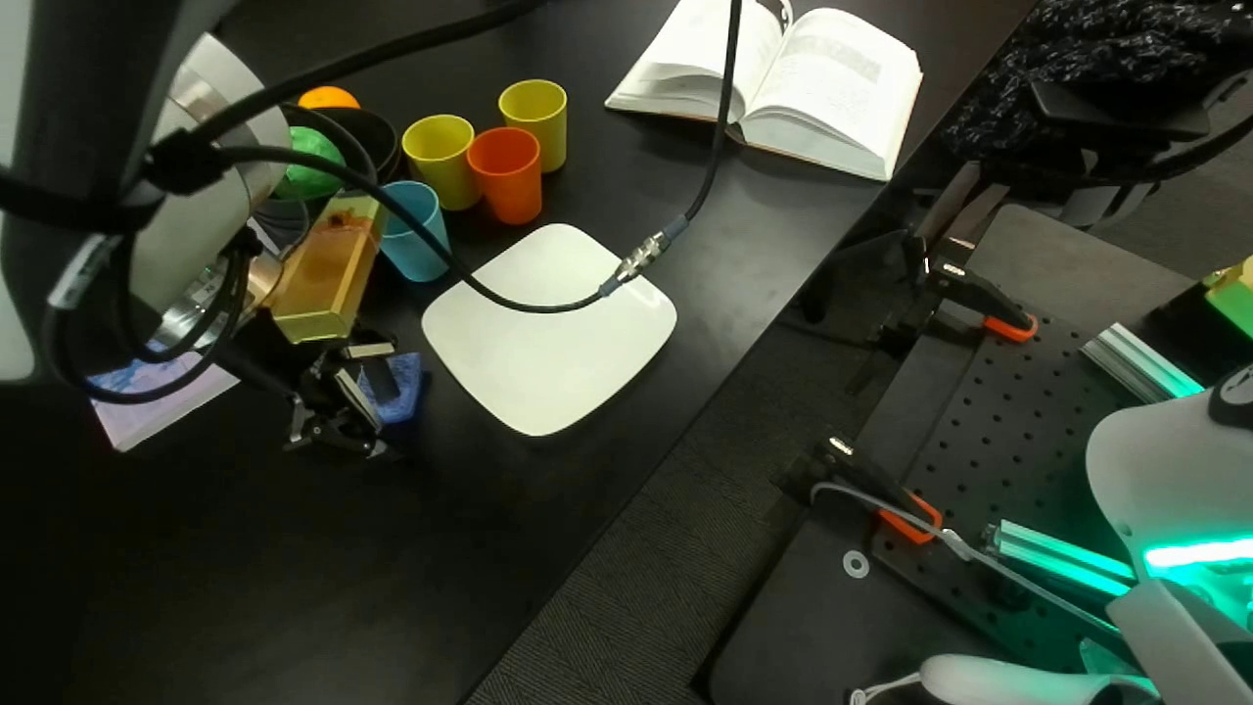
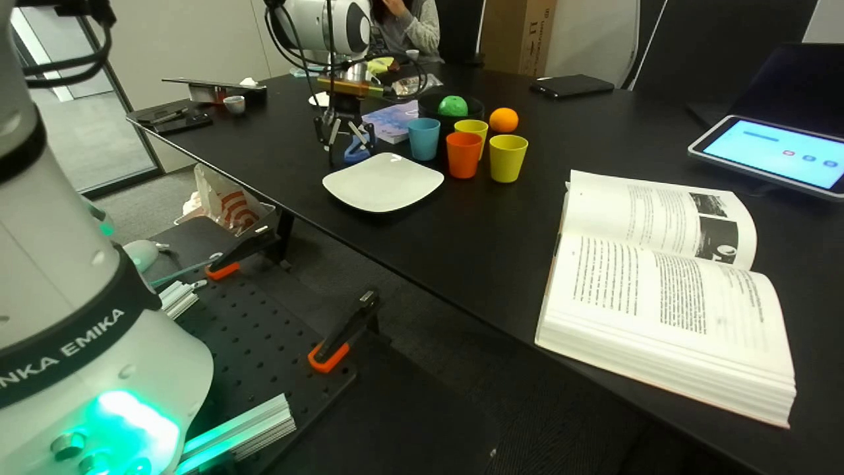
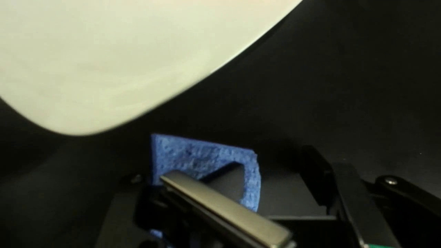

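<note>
A textured blue block (image 3: 198,155), like a sponge, lies on the dark table beside the near corner of a white plate (image 3: 103,82). In the wrist view my gripper stands with its fingers apart; the left finger (image 3: 223,206) crosses in front of the block and hides part of it. Exterior view 1 has the gripper (image 1: 361,411) low over the table, left of the plate (image 1: 546,364), with the block (image 1: 405,388) at its fingers. The second exterior view shows splayed fingers and the blue block (image 2: 358,149) by them. Contact cannot be made out.
Behind the plate stand a blue cup (image 1: 411,241), an orange cup (image 1: 508,176) and two yellow cups (image 1: 536,117). A black bowl holds a green ball (image 2: 453,106); an orange ball (image 2: 503,119) is nearby. An open book (image 1: 811,82) lies farther off. The table's near-left area is bare.
</note>
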